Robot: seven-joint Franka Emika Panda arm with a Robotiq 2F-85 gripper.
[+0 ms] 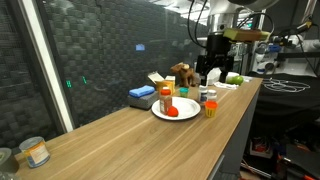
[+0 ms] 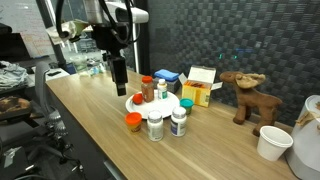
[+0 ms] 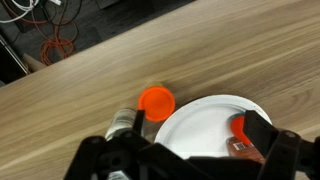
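Observation:
My gripper hangs open above the table, with nothing between its fingers. Below it in the wrist view, an orange-lidded cup point(image 3: 156, 102) stands beside the white plate point(image 3: 195, 125). On that plate lies a round red thing point(image 3: 238, 126), and a brown-red jar stands next to it, partly hidden by a finger in that view. Exterior view 2 shows the jar point(image 2: 147, 88) upright on the plate near a small pale bottle point(image 2: 162, 85). The nearer white bottle point(image 2: 155, 125) and a second white bottle point(image 2: 178, 121) stand beside the orange cup point(image 2: 133, 121).
Behind the plate are a blue item point(image 2: 167, 75), a yellow box point(image 2: 198, 86) and a green-lidded jar point(image 2: 186, 105). A brown toy animal point(image 2: 252, 97) and a white cup point(image 2: 271, 142) stand farther along. Much of the wooden table point(image 1: 110, 145) is bare.

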